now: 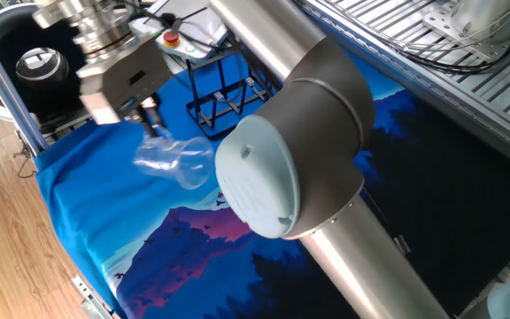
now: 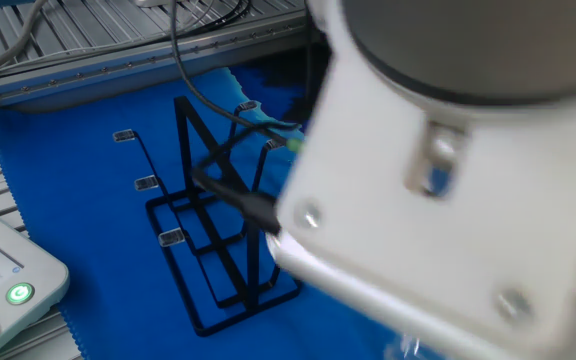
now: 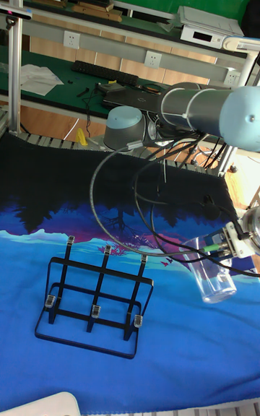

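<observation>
A clear, see-through cup (image 1: 177, 162) hangs in the air on its side, and my gripper (image 1: 155, 131) is shut on it at its handle side. Motion blurs both in exterior view 1. In exterior view 3 the cup (image 3: 214, 281) is at the right, tilted, its mouth facing down and toward the viewer. A black wire rack (image 3: 94, 297) with clear clips on its prong ends stands on the blue cloth (image 3: 177, 347), left of the cup and apart from it. The gripper body (image 2: 448, 200) fills the right of exterior view 2, and the fingers are hidden there.
A control box (image 2: 3, 275) with a red button lies beside the rack. Loose cables (image 3: 139, 185) loop from the arm above the cloth. A black bin (image 1: 42, 66) stands past the cloth's edge. The mountain-print part of the cloth is clear.
</observation>
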